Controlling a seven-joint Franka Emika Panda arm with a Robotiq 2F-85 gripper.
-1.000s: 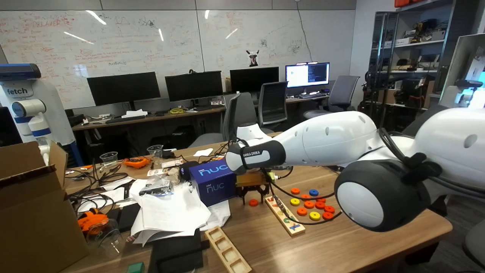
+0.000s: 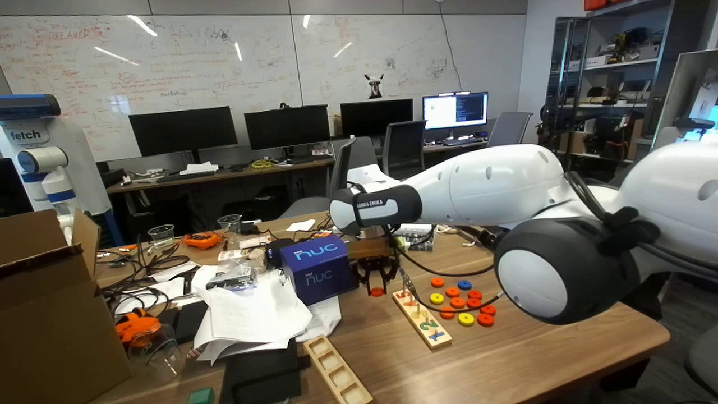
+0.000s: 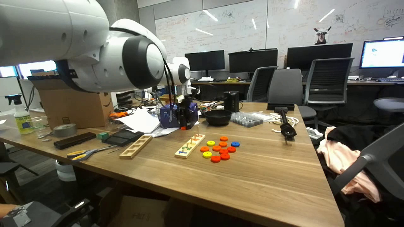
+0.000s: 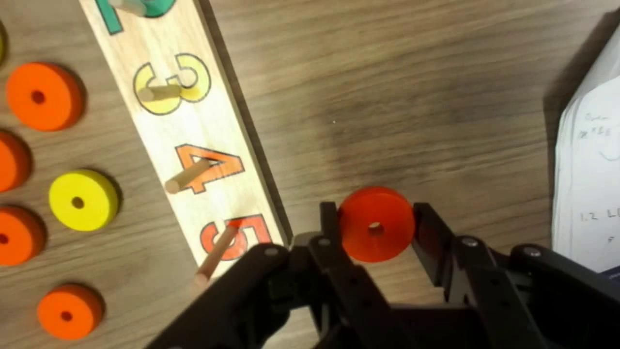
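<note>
Between the fingers of my gripper is a red ring with a hole through it; the fingers are shut on its two sides. In exterior view 1 the held ring hangs at the fingertips, just above the table. Beside it lies the wooden peg board, painted with numbers; the pegs at 3, 4 and 5 carry no rings. The peg at 5 is the closest to my gripper. Several loose rings, such as a yellow ring and a blue ring, lie on the board's other side.
A blue NUC box stands close by my gripper, with papers around it. A wooden tray with compartments lies nearer the table's front edge. A black bowl sits behind the peg board. The front right of the table is clear.
The red ring lay on the table between open fingers; now the fingers have closed on it and it sits slightly higher. The arm has risen.
</note>
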